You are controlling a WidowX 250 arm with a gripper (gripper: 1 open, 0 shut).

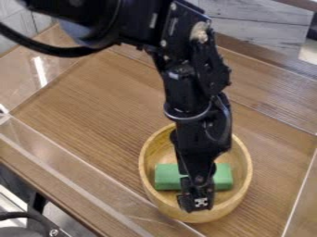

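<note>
A green block (170, 177) lies inside a round tan bowl (160, 197) at the lower middle of the view. My black gripper (198, 185) hangs down into the bowl over the block, its lower end covering the block's middle. The view shows its fingers one behind the other, so the gap between them is hidden.
The wooden table (87, 120) is bare to the left and right of the bowl. A pale board lies along the back right. Dark cables or arm parts show at the lower left corner.
</note>
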